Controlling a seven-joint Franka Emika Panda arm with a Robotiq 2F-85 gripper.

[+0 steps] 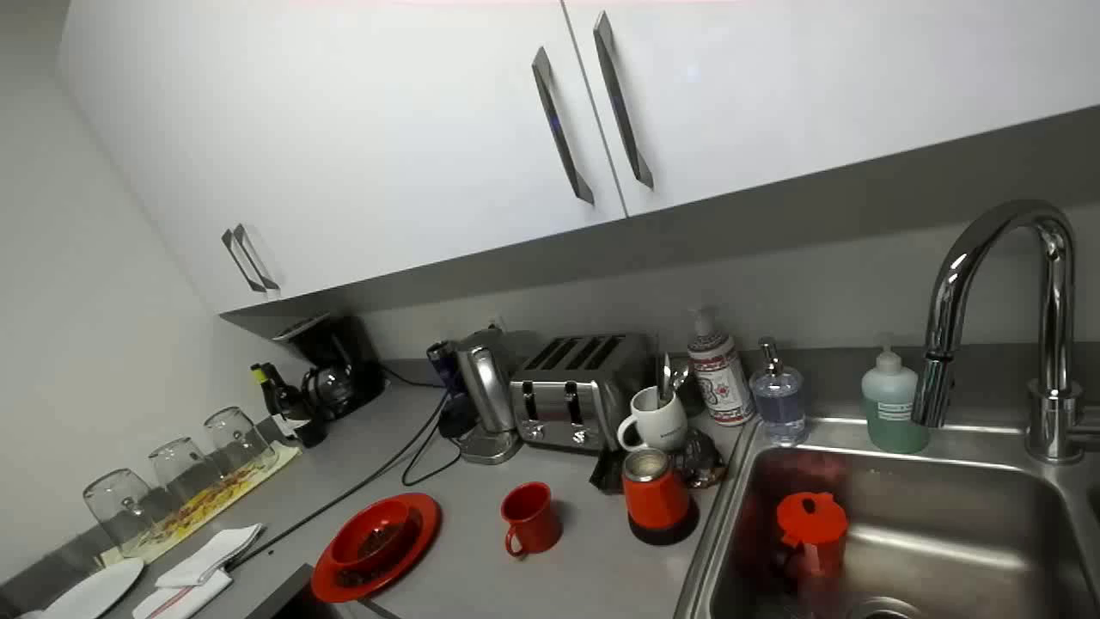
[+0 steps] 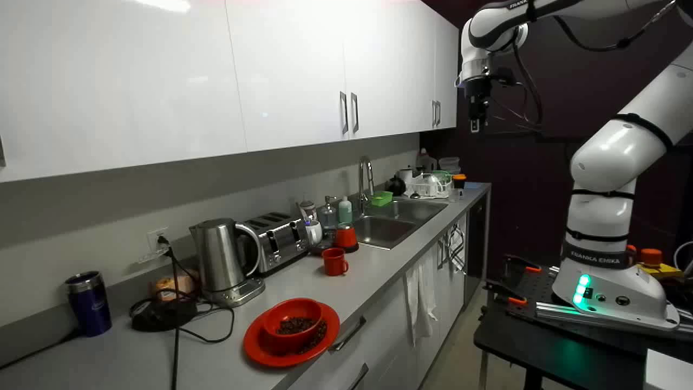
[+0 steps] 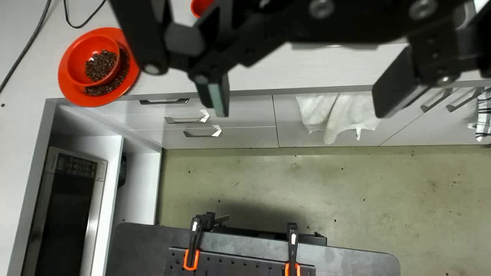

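My gripper is open, its two fingers wide apart with nothing between them. It hangs high in front of the counter, above the floor and the counter's front edge; in exterior view 2 the gripper points down, well away from every object. A red bowl holding coffee beans sits on a red plate, with more beans spilled on the plate. On the counter stands a red mug, upright and apart from the plate. Farther toward the sink is a red and black grinder-like container.
A toaster, a kettle and a white mug with utensils line the wall. The sink holds a red-lidded item. Cables cross the counter near the plate. Cabinets hang overhead.
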